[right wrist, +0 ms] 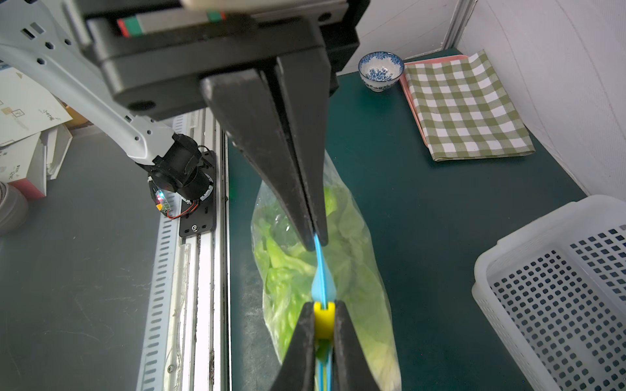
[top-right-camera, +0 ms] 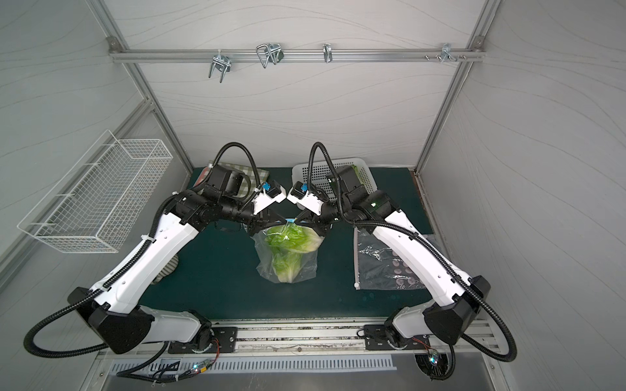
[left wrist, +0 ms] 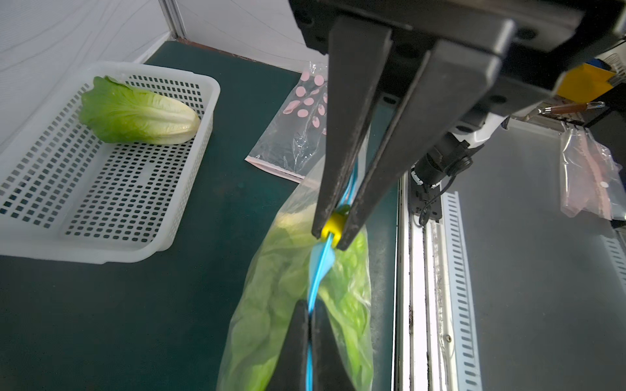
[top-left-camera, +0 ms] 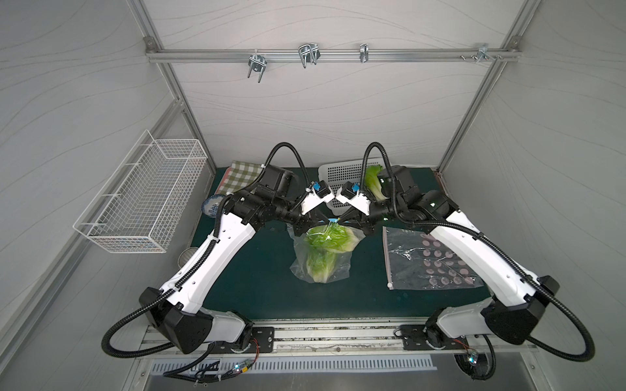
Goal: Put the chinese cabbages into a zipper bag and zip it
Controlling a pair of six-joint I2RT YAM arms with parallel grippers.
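A clear zipper bag [top-left-camera: 319, 260] holding green cabbages hangs between my grippers over the table's middle, its blue zip strip [left wrist: 319, 273] running along the top. My left gripper is shut on that strip. My right gripper is shut on the yellow zip slider, which sits on the strip beside the left fingers. Another cabbage [left wrist: 140, 114] lies in the white plastic basket [right wrist: 521, 273] at the back.
A pink-dotted empty bag [top-left-camera: 430, 260] lies on the right of the green table. At back left are a checked cloth [right wrist: 469, 104] and a patterned bowl [right wrist: 380, 71]. A wire basket [top-left-camera: 143, 195] is mounted on the left wall.
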